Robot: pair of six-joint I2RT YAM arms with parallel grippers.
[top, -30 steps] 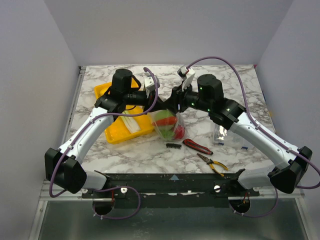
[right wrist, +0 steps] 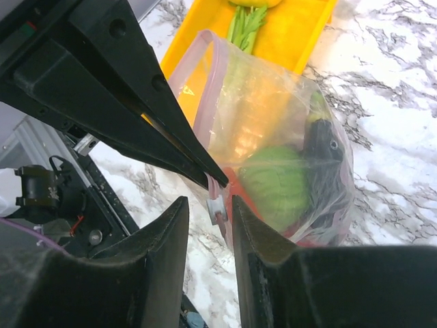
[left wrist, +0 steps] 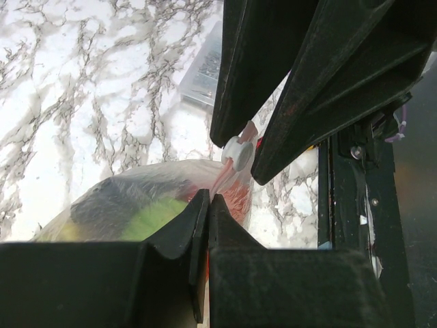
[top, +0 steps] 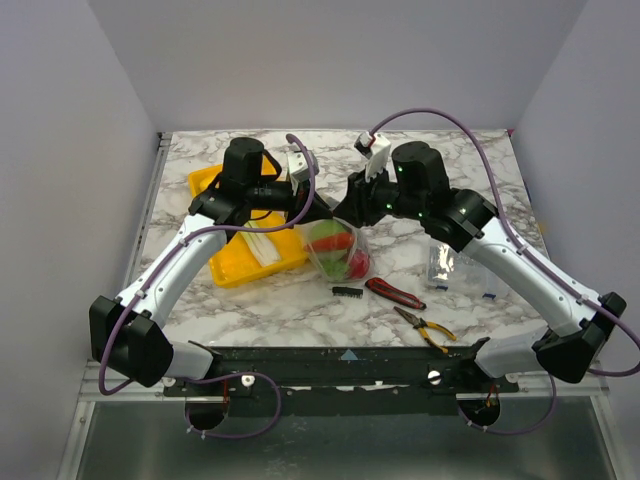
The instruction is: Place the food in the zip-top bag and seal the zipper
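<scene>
The clear zip top bag (right wrist: 300, 102) holds food: a green round item (right wrist: 273, 186), a long dark item (right wrist: 326, 154) and red pieces seen through the plastic. Its mouth stands open away from the pinched corner. My left gripper is shut on the zip edge, which runs thinly from between its tips. Just beyond them on that edge sits the pale slider (right wrist: 217, 208). My right gripper is part open, one finger on each side of the slider, with small gaps showing. From above, both grippers meet over the bag and hide the slider.
Left of the bag is a yellow tray (top: 235, 265) with pale green stalks (top: 262, 246). In front lie a black comb-like piece (top: 347, 292), a red-handled tool (top: 395, 293) and yellow pliers (top: 425, 328). A clear plastic box lies at right.
My right arm has shifted slightly near the bag's mouth. The left arm and the bag look unmoved.
</scene>
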